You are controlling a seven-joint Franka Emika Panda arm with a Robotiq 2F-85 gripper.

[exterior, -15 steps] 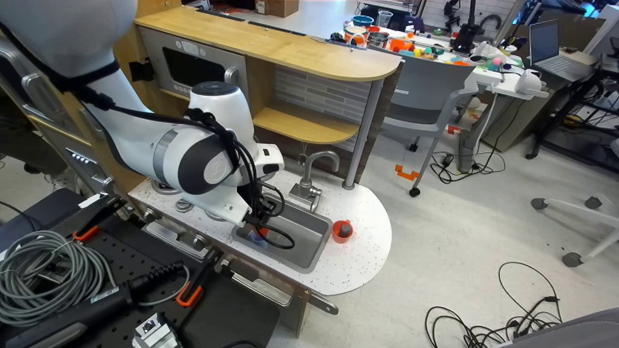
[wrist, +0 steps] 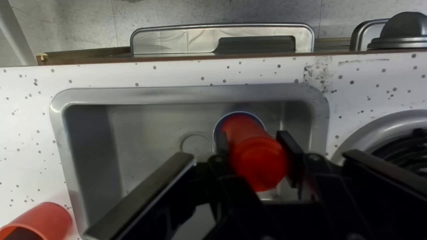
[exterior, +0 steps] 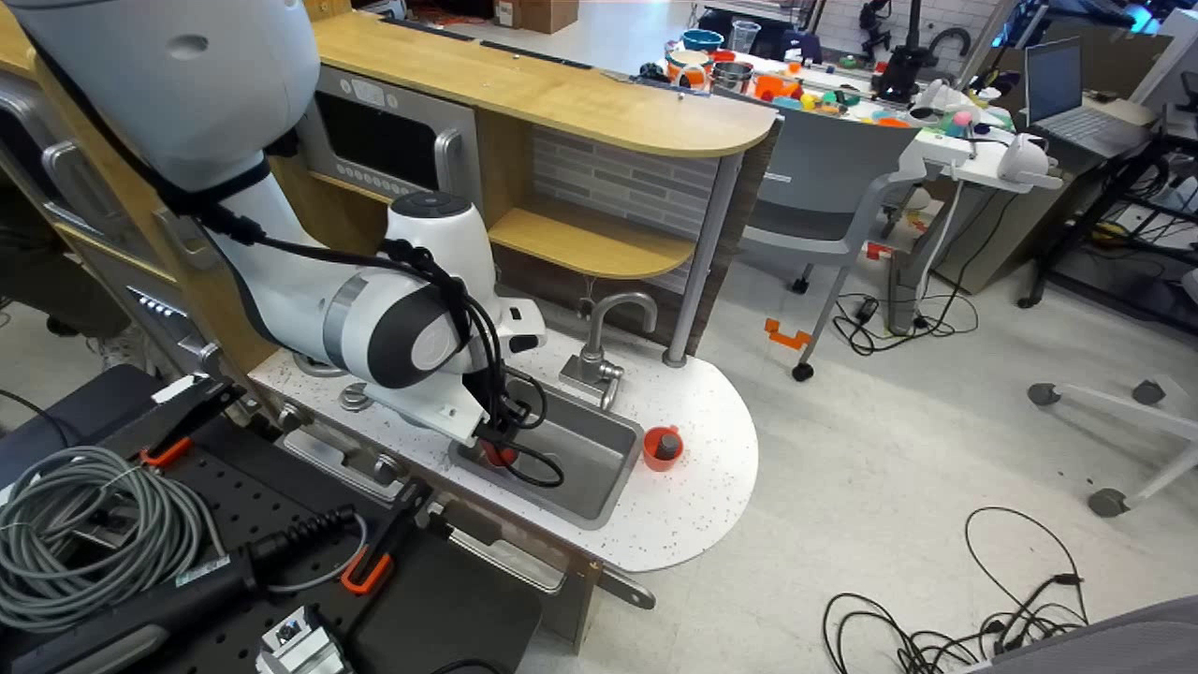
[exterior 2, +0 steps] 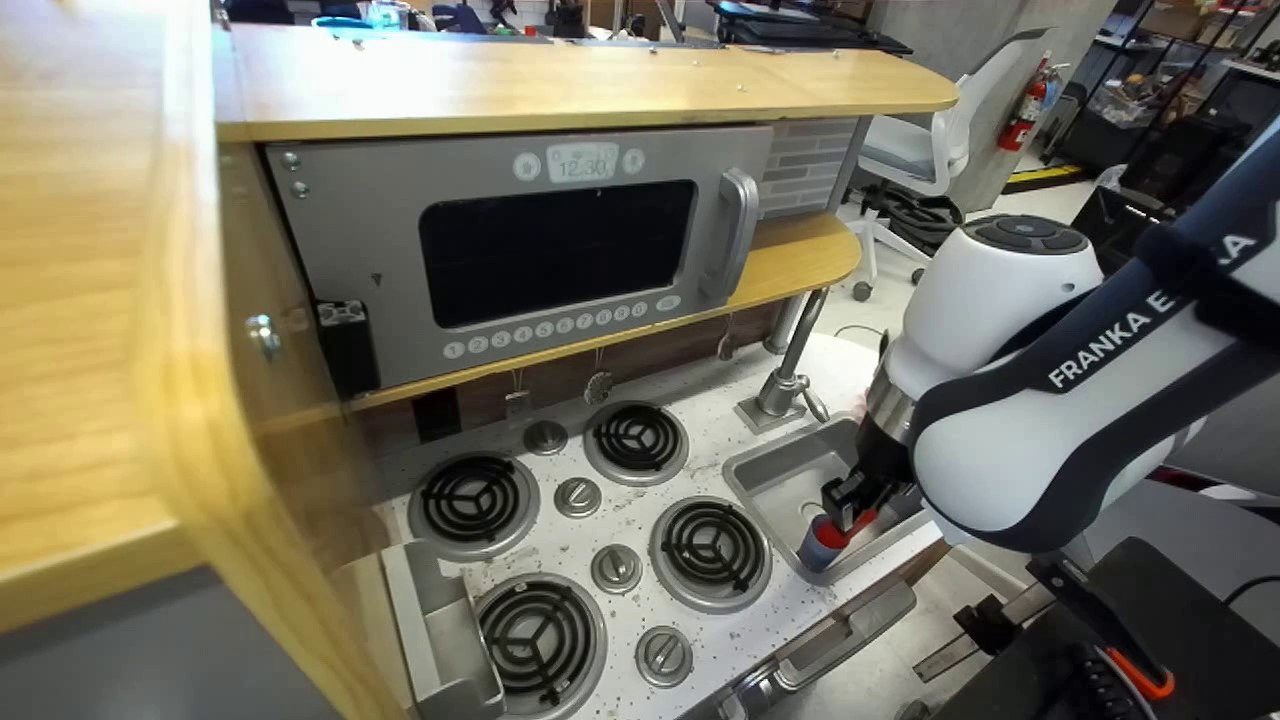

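A red cylindrical object [wrist: 256,156], perhaps a cup, sits between the fingers of my gripper [exterior 2: 849,504], which is shut on it. Under it, in the sink's corner, is a blue cup [exterior 2: 823,546]. From the wrist camera, the red object's far end overlaps the blue cup's round opening; how deep it reaches cannot be told. The metal sink [wrist: 188,95] surrounds both. In exterior view 1 only a bit of the red object shows, and cables cover the fingers.
Another red cup [exterior: 662,448] with something dark in it stands on the counter beside the sink. The faucet [exterior: 606,337] rises behind the basin. Stove burners [exterior 2: 710,552] lie on the other side. Much of the sink floor is bare.
The arm has shifted slightly right and down in exterior view 1. The red object is lower, and the blue cup that showed beneath it is now hardly visible there.
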